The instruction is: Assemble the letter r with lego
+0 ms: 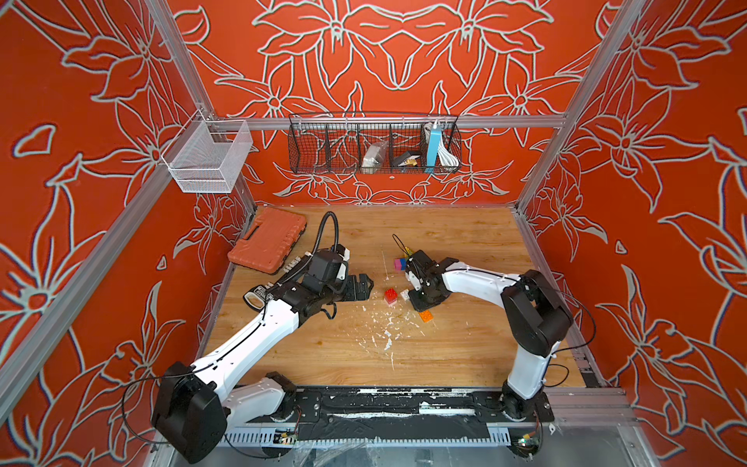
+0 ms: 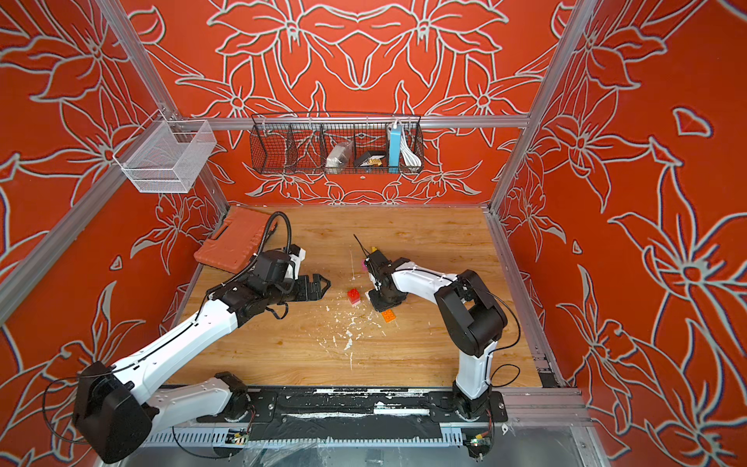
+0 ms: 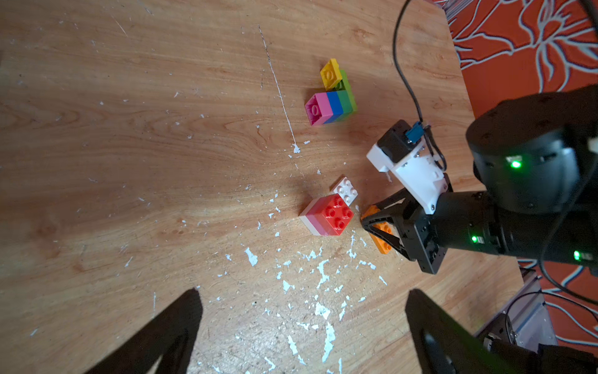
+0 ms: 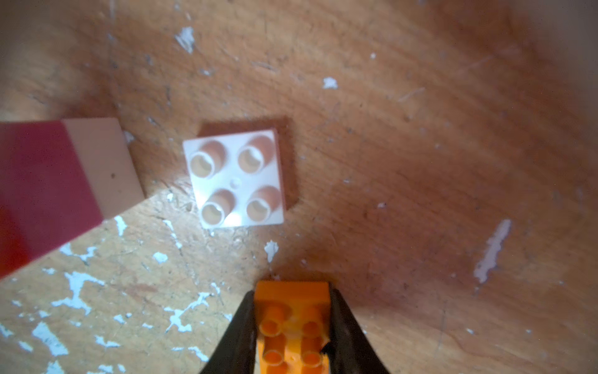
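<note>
My right gripper is shut on an orange brick, which also shows under its fingers in the left wrist view. Ahead of it in the right wrist view, apart from the orange brick, a white 2x2 brick (image 4: 235, 177) lies studs up. Left of that is a stack of red and pink bricks (image 3: 330, 215). Farther back lies a joined piece of pink, blue, green and yellow bricks (image 3: 336, 103). My left gripper hangs open over the left part of the table, nothing between its fingers.
A red-brown case (image 1: 267, 238) lies at the back left. A wire basket (image 1: 373, 148) hangs on the back wall. White paint flecks mark the table's middle. The table's front (image 1: 435, 358) is clear.
</note>
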